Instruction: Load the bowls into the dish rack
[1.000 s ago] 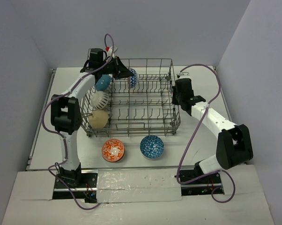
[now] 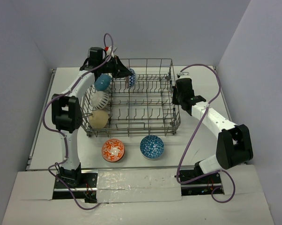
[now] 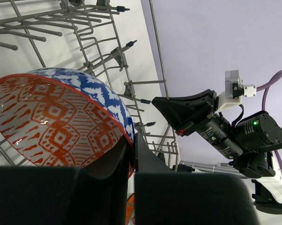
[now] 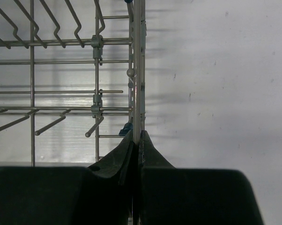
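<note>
A blue-patterned bowl (image 2: 131, 78) with orange inside (image 3: 61, 126) is at the back of the dish rack (image 2: 145, 131), my left gripper at its rim, fingers close on either side. My right gripper is shut on the rack's right-side wire. Three bowls stand along the rack's left side: blue (image 2: 102, 82), white (image 2: 100, 99) and tan (image 2: 98, 119). An orange-patterned bowl (image 2: 113, 150) and a blue-patterned one (image 2: 151, 146) lie on the counter in front of the rack.
The middle and right of the rack are empty. Bare counter lies right of the rack and at the front left. Walls enclose the back and both sides.
The bowl at my left gripper has shifted very slightly in the top view. The right arm has not moved.
</note>
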